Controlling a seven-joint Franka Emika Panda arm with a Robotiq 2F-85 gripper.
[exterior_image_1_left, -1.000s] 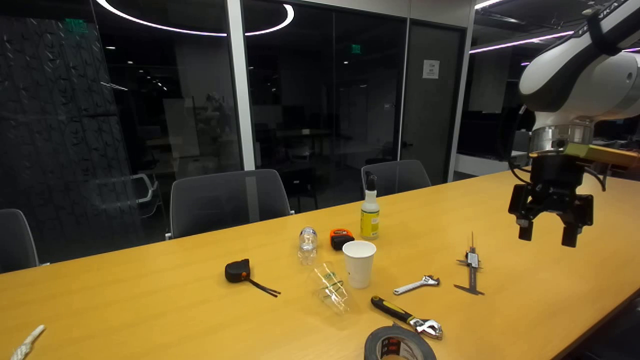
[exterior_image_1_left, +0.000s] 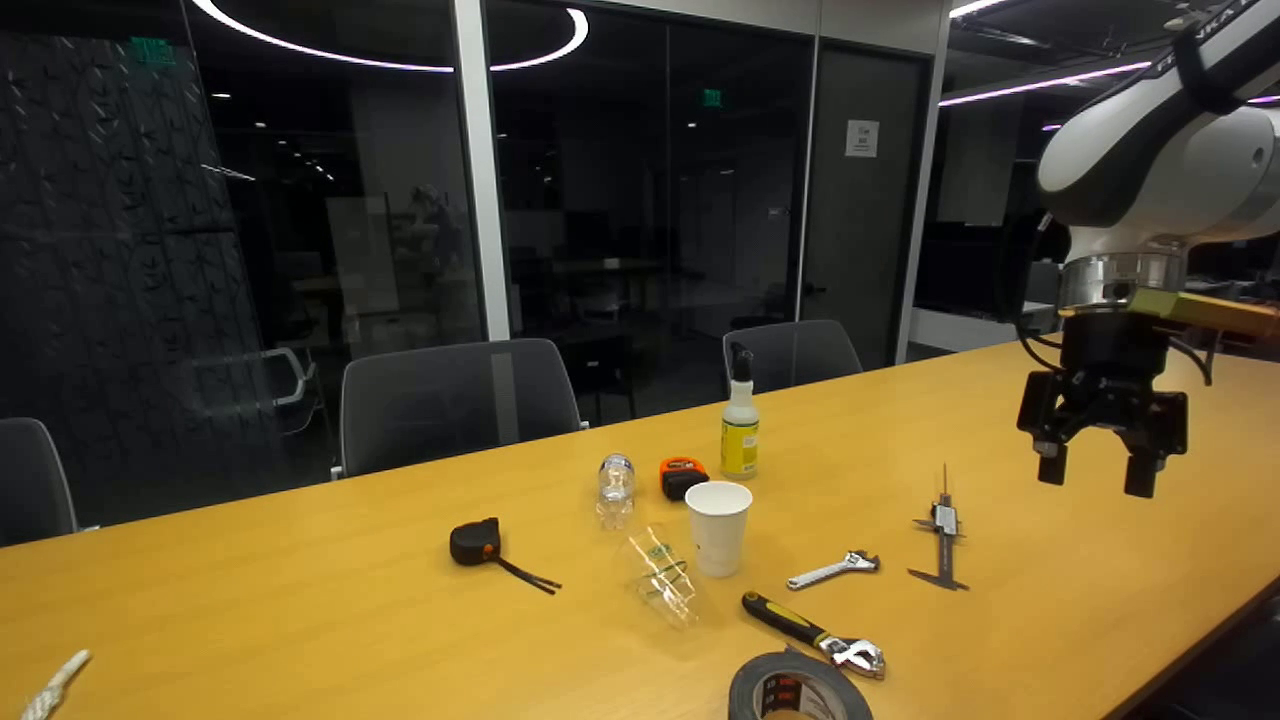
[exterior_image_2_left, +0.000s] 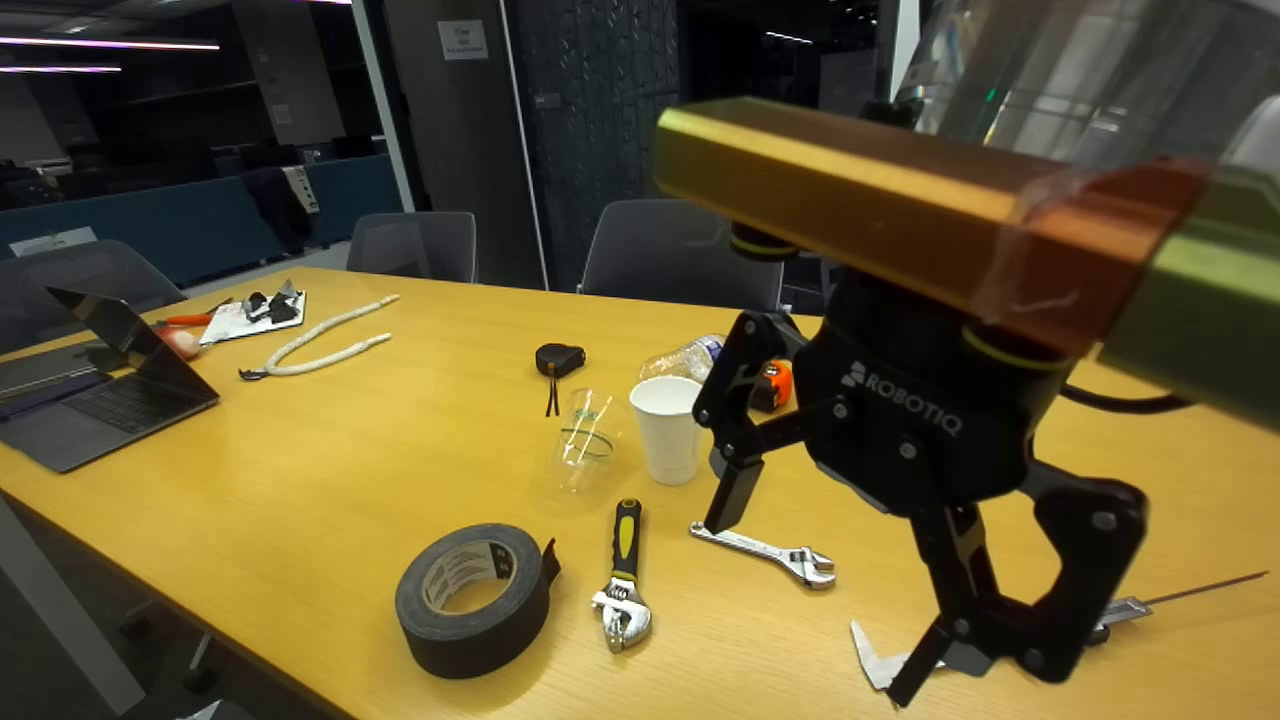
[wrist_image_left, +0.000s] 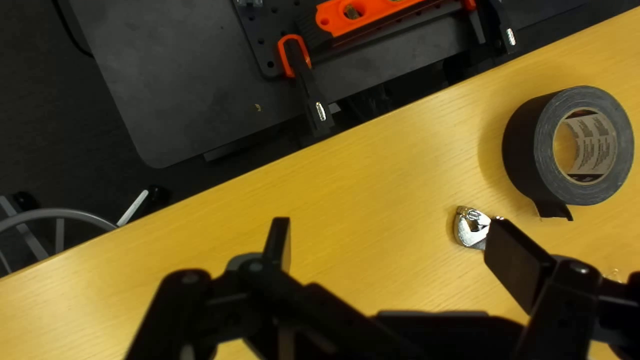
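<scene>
My gripper (exterior_image_1_left: 1096, 478) hangs open above the right part of the table, with nothing between its fingers. In the wrist view its fingers (wrist_image_left: 517, 264) stand wide apart over bare wood. To its left in exterior view 1 are a caliper (exterior_image_1_left: 945, 528), a small wrench (exterior_image_1_left: 834, 569) and a larger yellow-and-black wrench (exterior_image_1_left: 798, 622). A white paper cup (exterior_image_1_left: 717, 528) stands upright beside a clear plastic cup (exterior_image_1_left: 662, 578) lying on its side. Black tape (exterior_image_2_left: 477, 600) lies flat near the table's front edge; the wrist view shows the tape (wrist_image_left: 543, 150) too.
Behind the cups are a clear bottle (exterior_image_1_left: 615, 492), an orange tape measure (exterior_image_1_left: 683, 476) and a spray bottle (exterior_image_1_left: 740, 422). A black tape measure (exterior_image_1_left: 476, 542) sits farther left. A laptop (exterior_image_2_left: 126, 390) and a rope (exterior_image_2_left: 314, 348) occupy the far end. Bare table surrounds the caliper.
The arm and gripper look almost unmoved, the gripper perhaps a touch lower. Objects on the table lie where they were.
</scene>
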